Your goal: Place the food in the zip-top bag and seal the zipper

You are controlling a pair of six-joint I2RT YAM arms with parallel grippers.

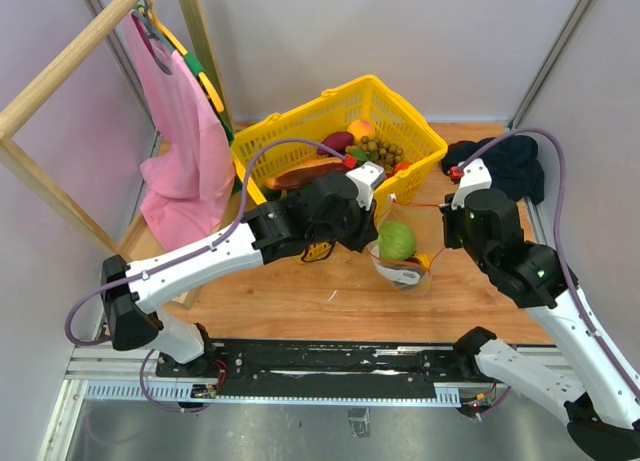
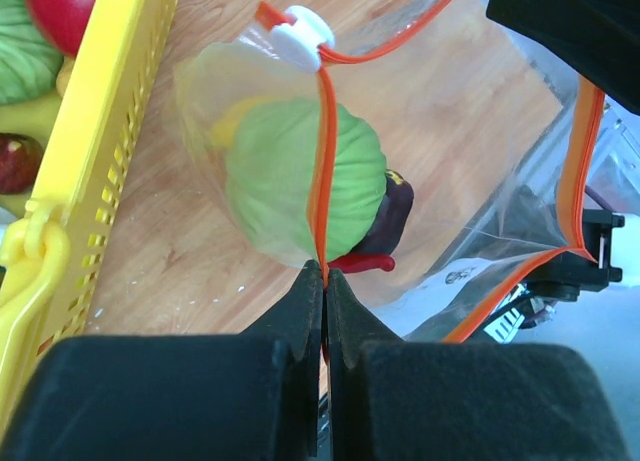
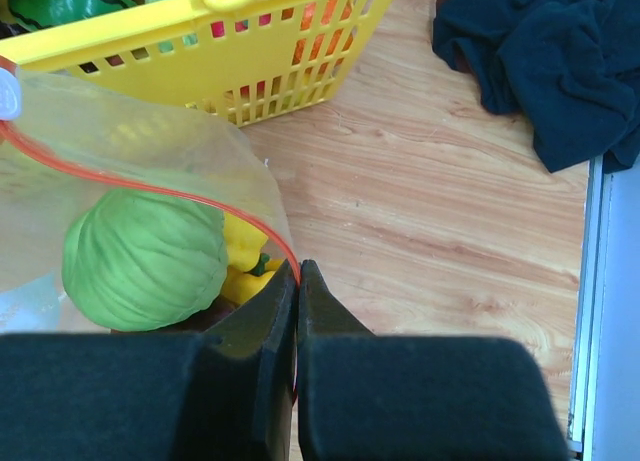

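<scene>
Between my two arms hangs a clear zip top bag (image 1: 402,269) with an orange rim, its mouth spread wide. Inside it lie a green cabbage (image 2: 300,176), a dark purple vegetable (image 2: 391,213), a red pepper tip (image 2: 362,263) and a yellow pepper (image 3: 243,246). My left gripper is shut on one side of the orange rim. On the opposite side, my right gripper is shut on the rim too. A white zipper slider (image 2: 300,38) sits on the rim towards the basket.
A yellow basket (image 1: 290,124) of toy fruit and vegetables stands behind the bag. Dark cloth (image 1: 498,165) lies at the back right, and a pink garment (image 1: 185,171) hangs at left. The wooden table (image 1: 290,311) is clear in front.
</scene>
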